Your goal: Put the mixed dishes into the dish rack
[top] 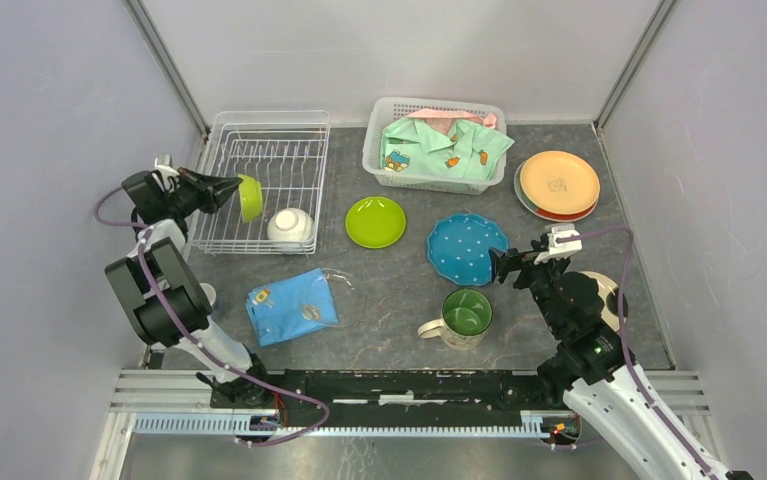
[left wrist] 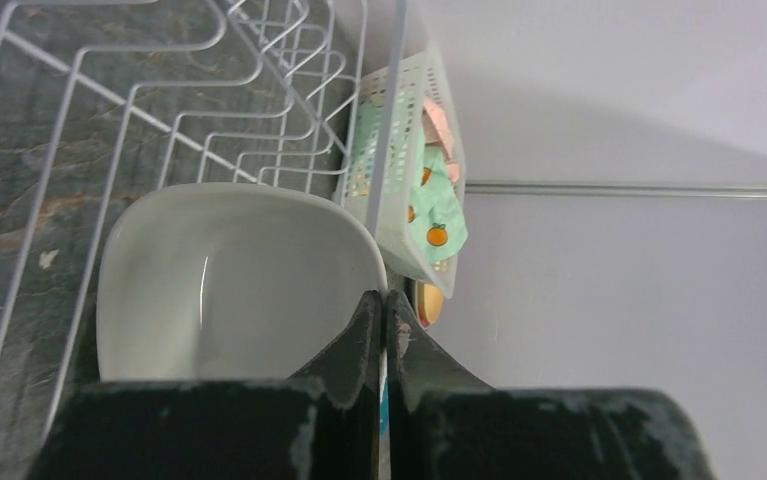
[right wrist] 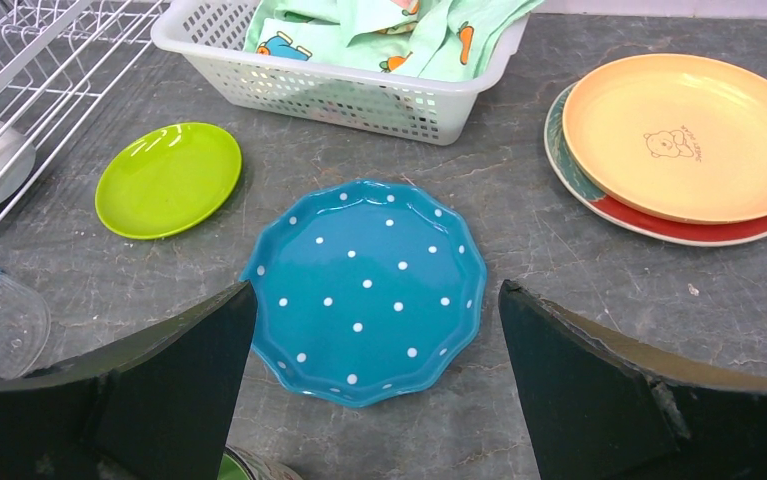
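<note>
In the top view a green bowl (top: 251, 200) is held on its side over the dish rack (top: 259, 125) by my left gripper (top: 235, 182), which is shut on its rim; the left wrist view shows its pale inside (left wrist: 229, 280) among the rack's wires. A white bowl (top: 289, 226) sits upside down in the rack's front right. My right gripper (top: 499, 262) stands open near the blue dotted plate (top: 464, 250). A small green plate (top: 375, 222) lies beside the rack; stacked plates (top: 559, 185) lie at right, and a green-lined mug (top: 466, 315) at front.
A plastic basket with cloths (top: 435, 150) stands at the back centre. A folded blue cloth (top: 284, 305) and a clear round item lie front left. A cream plate (top: 597, 285) is partly hidden under the right arm. The middle of the table has bare patches.
</note>
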